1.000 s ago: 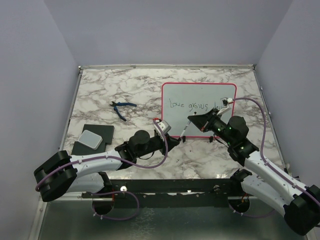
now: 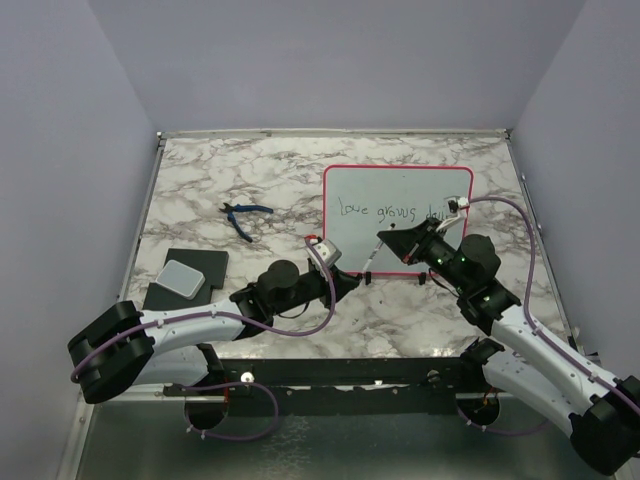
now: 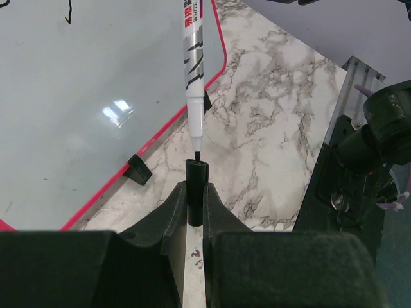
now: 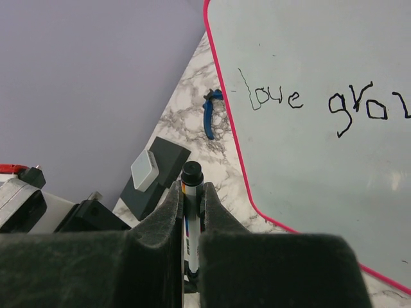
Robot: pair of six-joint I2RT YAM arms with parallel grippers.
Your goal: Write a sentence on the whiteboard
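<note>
A white marker (image 3: 194, 70) with a bare dark tip is clasped in my right gripper, its black rear end poking up between the fingers. My left gripper is shut on the black cap (image 3: 196, 172). In the left wrist view the tip is right at the cap's open mouth; whether they touch I cannot tell. The red-edged whiteboard (image 2: 400, 184) lies behind both grippers. Handwritten "love" (image 4: 268, 96) and "grows" (image 2: 396, 215) are on it, followed by a word partly covered by the right arm in the top view.
Blue-handled pliers (image 2: 245, 211) lie left of the board. A whitish block (image 2: 180, 279) rests on a dark pad (image 2: 207, 263) at the far left. Black clips (image 3: 137, 170) grip the board's near edge. The marble table (image 2: 280, 160) beyond the pliers is clear.
My right gripper, with the marker, has shifted very slightly to the right in the top view. The left arm looks still, and the board has not moved.
</note>
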